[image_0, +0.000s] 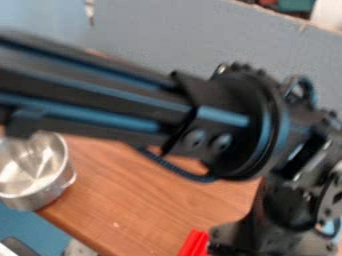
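Observation:
The black robot arm fills much of the upper and middle view. Its lower part, with the gripper body (278, 228), hangs at the lower right; the fingertips are mostly cut off or hidden, so their opening does not show clearly. A red object (194, 243) lies at the bottom edge, just left of the gripper body. A steel pot (30, 172) stands at the left, partly behind the arm.
The wooden table (140, 205) is clear between the pot and the red object. A grey panel (201, 35) runs along the back. A blue surface lies beyond the table's lower left edge.

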